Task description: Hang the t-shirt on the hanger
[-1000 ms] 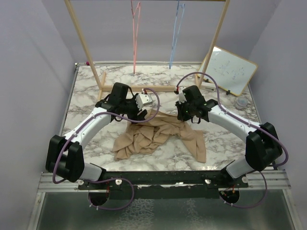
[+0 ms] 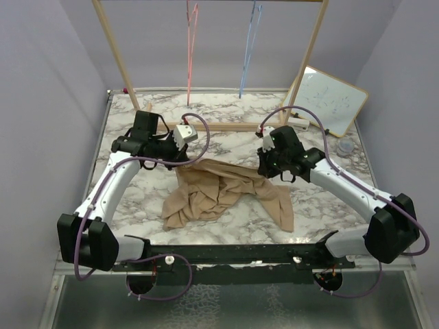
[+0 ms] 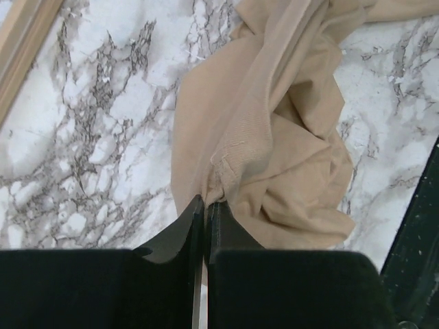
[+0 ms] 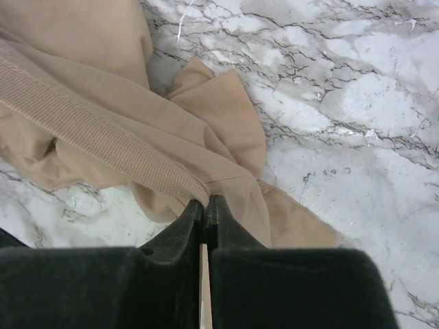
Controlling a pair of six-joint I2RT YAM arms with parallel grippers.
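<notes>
A tan t-shirt (image 2: 212, 192) lies crumpled on the marble table, its upper edge pulled into a taut band between my two grippers. My left gripper (image 2: 177, 163) is shut on one end of that fabric; in the left wrist view the folded cloth (image 3: 240, 151) runs into its fingertips. My right gripper (image 2: 263, 168) is shut on the ribbed edge (image 4: 137, 151) at the other end, as the right wrist view shows. A pink hanger (image 2: 190, 55) and a blue hanger (image 2: 247, 55) hang from the wooden rack at the back.
The wooden rack's base bar (image 2: 224, 127) lies behind the shirt. A whiteboard (image 2: 322, 103) leans at back right, near a small clear container (image 2: 345, 145). Bare marble shows around the shirt.
My left gripper has moved left and my right gripper slightly right, stretching the shirt's upper edge wider between them. Both arms are spread farther apart.
</notes>
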